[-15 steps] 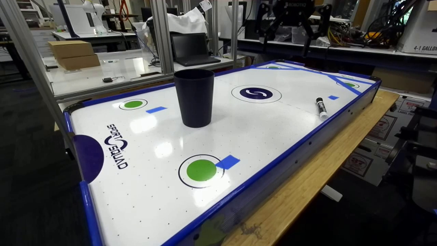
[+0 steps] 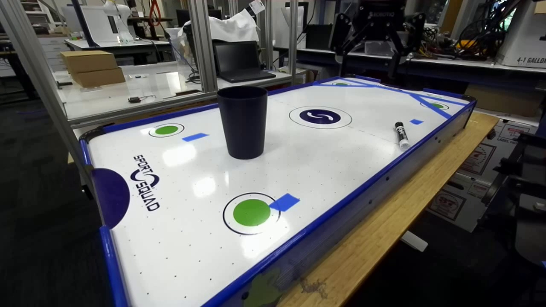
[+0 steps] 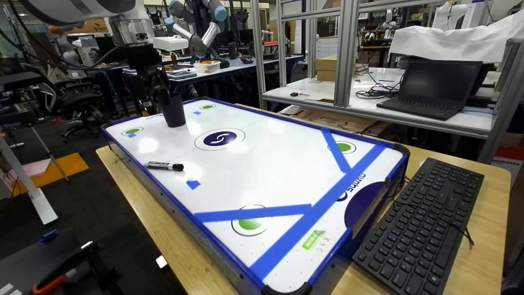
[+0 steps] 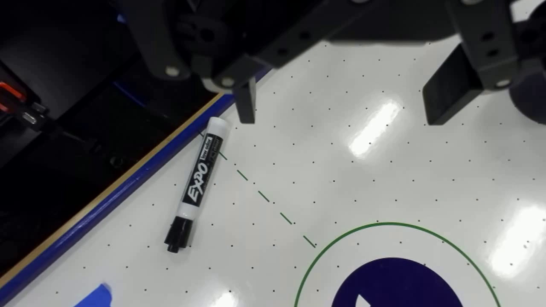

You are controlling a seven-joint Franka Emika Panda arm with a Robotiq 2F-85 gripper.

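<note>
A white marker with a black cap and black label [image 4: 202, 174] lies on the white air-hockey table [image 4: 276, 153], close to its blue side rail. The same marker [image 2: 402, 135] shows at the right in exterior view 1. A dark, empty-handed gripper [image 2: 367, 71] hangs above the tabletop with its two fingers wide apart. In the wrist view the gripper is open, and the marker's plain white end sits just below its left finger [image 4: 246, 105]. A tall dark cup [image 2: 244, 123] stands upright on the table; its inside is hidden.
Blue tape strips [image 3: 319, 211] cross the table's far end. A black keyboard [image 3: 422, 216] lies beyond that end. Metal frame posts [image 2: 203, 46] and a laptop [image 2: 240, 61] stand along one side. Most of the tabletop is clear.
In exterior view 1 the gripper has shifted to the right and sits slightly lower in the picture. Its fingers stay apart, and the marker and cup have not moved.
</note>
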